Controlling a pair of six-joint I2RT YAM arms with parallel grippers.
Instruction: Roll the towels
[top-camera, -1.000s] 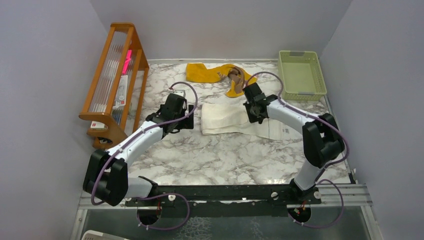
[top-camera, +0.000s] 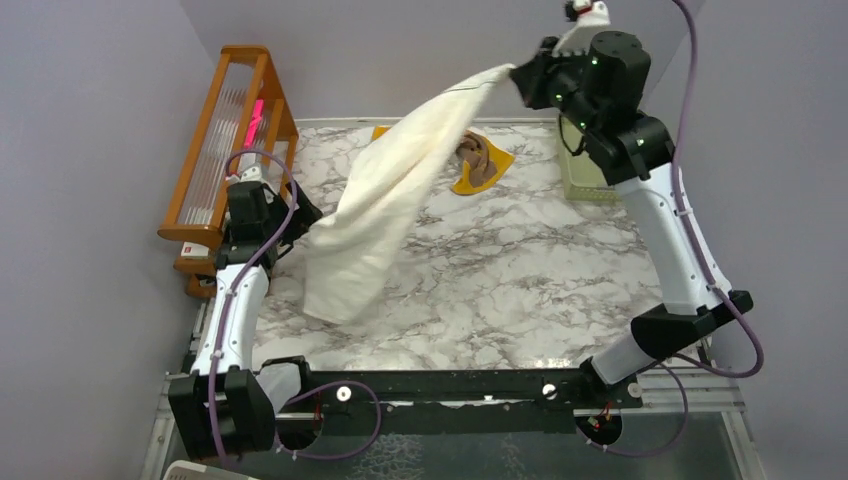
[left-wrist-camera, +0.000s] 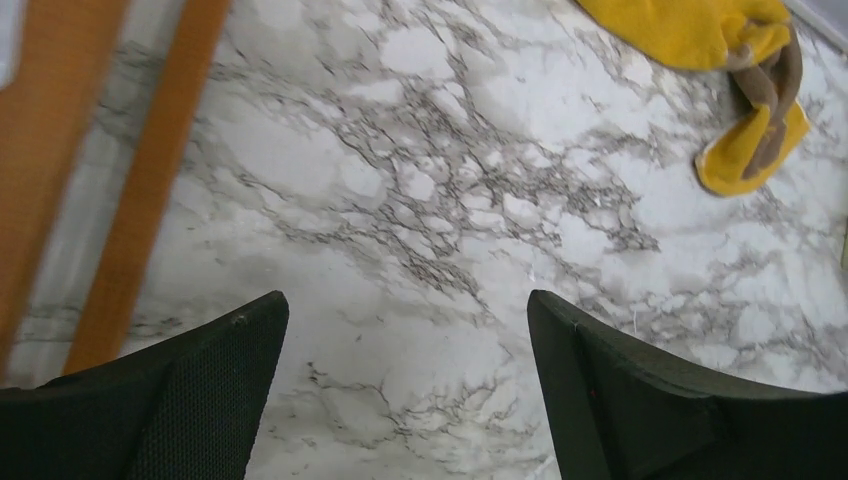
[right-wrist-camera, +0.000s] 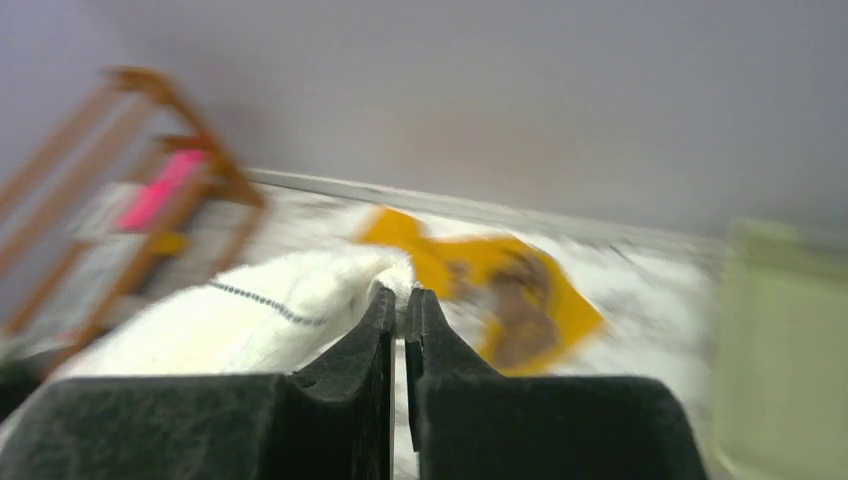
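A cream towel (top-camera: 390, 190) hangs stretched in the air across the top view, its lower end spread toward the table's left side. High at the back right, my right gripper (top-camera: 520, 78) is shut on one end of it; in the right wrist view the closed fingers pinch the towel (right-wrist-camera: 270, 310) near a dark stripe. My left gripper stands open over bare marble, nothing between its fingers. A yellow and brown towel (top-camera: 487, 163) lies crumpled at the back of the table, partly hidden by the cream one.
A wooden rack (top-camera: 262, 70) with clear panels stands at the left, close beside my left arm. The green basket (top-camera: 590, 182) at the back right is partly covered by my right arm. Marble at the front and centre right is clear.
The cream towel lay folded on the table and now hangs lifted. My right gripper rose with it. My left arm drew back leftward toward the rack.
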